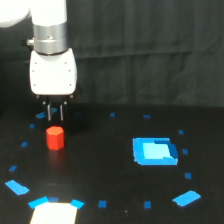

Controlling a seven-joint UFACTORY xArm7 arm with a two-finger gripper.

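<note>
A small red block (55, 139) stands upright on the dark tabletop at the left of the camera view. Just above and behind it hangs my white gripper (55, 113), its dark fingers pointing down. The fingers are thin and hard to make out against the black background. Some space seems to lie between them, but how far apart the tips are is unclear. I see nothing held in that space.
On the right lies a blue-edged square (137, 150) with a pale middle (156, 151). Small blue tape marks are scattered over the table. A bright pale patch (54, 213) sits at the front edge. Between block and square the table is clear.
</note>
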